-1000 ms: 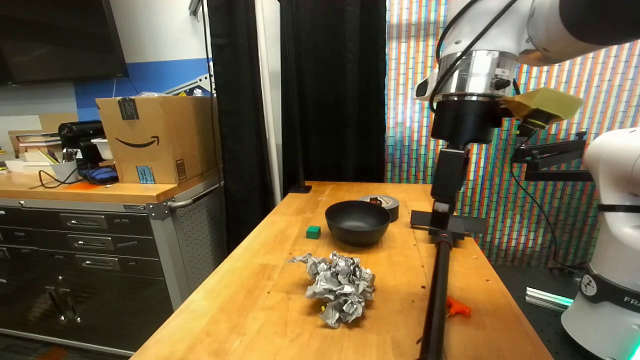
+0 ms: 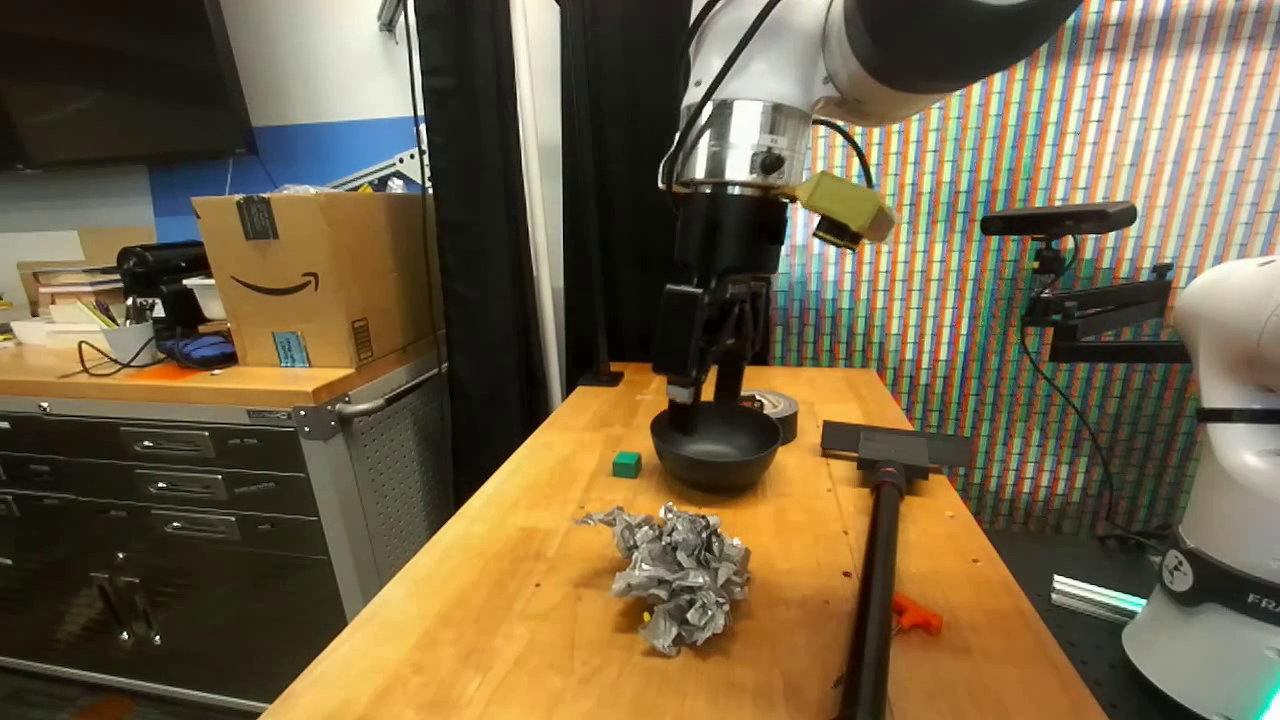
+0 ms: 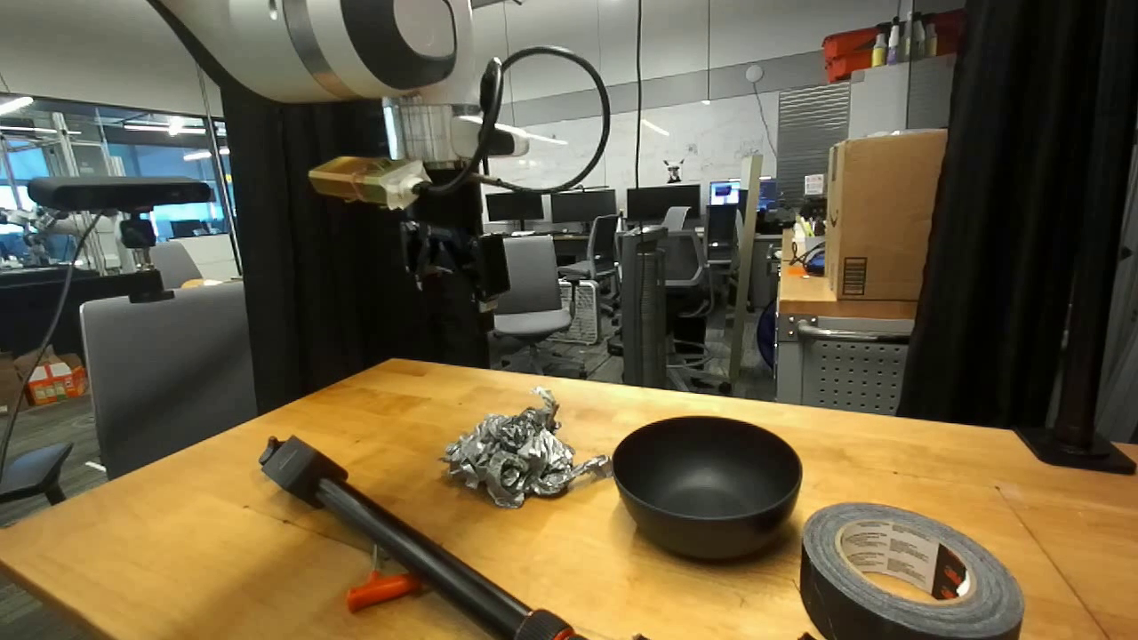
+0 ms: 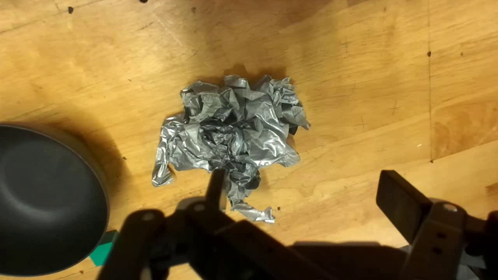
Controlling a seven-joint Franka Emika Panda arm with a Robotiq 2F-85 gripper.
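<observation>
My gripper is open above the table, and nothing sits between its fingers. Below it lies a crumpled heap of silver foil-like sheet (image 4: 240, 128), with a loose strip trailing under the left finger in the wrist view. The black bowl (image 3: 709, 485) stands upright beside the heap and looks empty. A small green block (image 2: 626, 464) rests on the table next to the bowl; in the wrist view the gripper partly covers it. Something small and yellow (image 2: 647, 617) peeks from the heap's lower edge.
A roll of grey tape (image 3: 909, 576) lies behind the bowl. A black pole with a flat foot (image 2: 882, 564) runs along the table's right side, with an orange-handled tool (image 2: 917, 614) by it. Bare wood (image 4: 373, 70) surrounds the heap on its other sides.
In exterior view 1 the arm and gripper have swung left, from above the black pole to in front of the bowl. Objects on the table have stayed put.
</observation>
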